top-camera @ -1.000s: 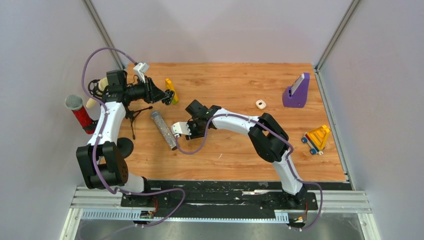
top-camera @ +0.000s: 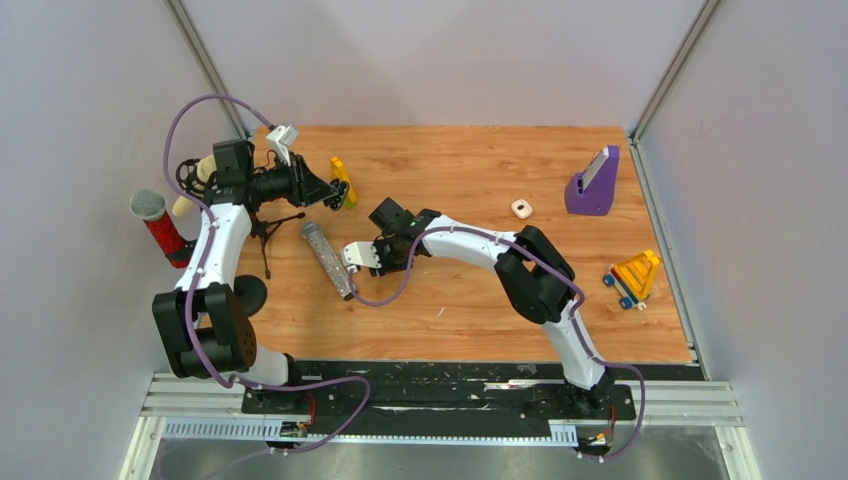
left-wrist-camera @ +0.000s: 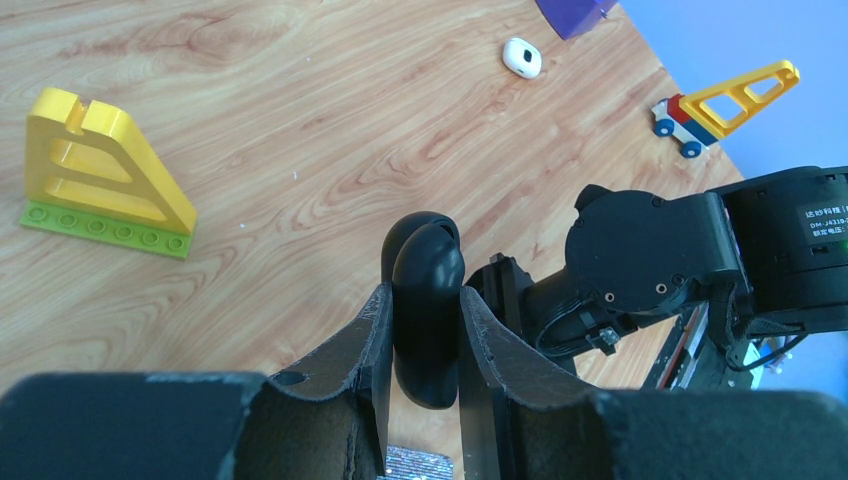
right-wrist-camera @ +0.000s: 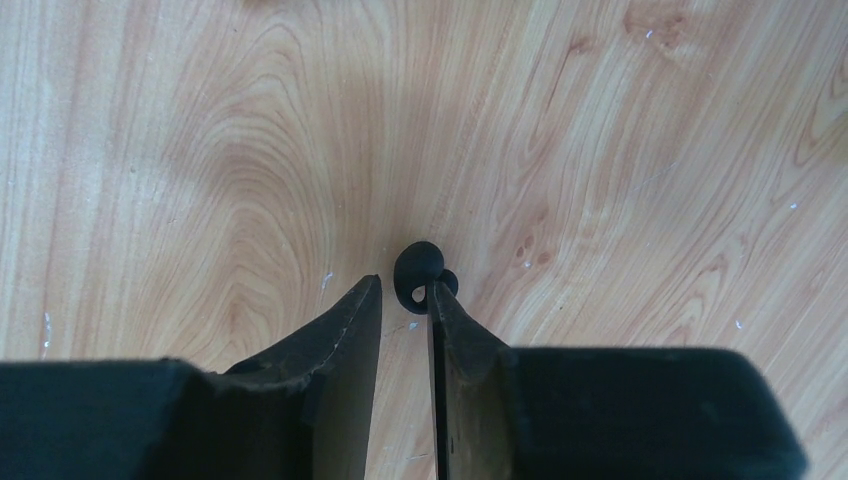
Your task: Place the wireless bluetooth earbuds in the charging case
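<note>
My left gripper is shut on a black earbud case [left-wrist-camera: 428,330], held up over the left of the table beside the yellow block piece. Low over the middle-left of the table, my right gripper has its fingertips just around a small black earbud [right-wrist-camera: 418,262] lying on the wood, one tip touching or very near it; the fingers stand part open. In the top view the right arm hides the earbud.
A silver microphone [top-camera: 325,255] lies between the arms. A white case [top-camera: 521,208], a purple stand [top-camera: 590,190] and a toy truck [top-camera: 632,278] are on the right. The back middle is clear.
My right arm has shifted very slightly. The left arm has not moved.
</note>
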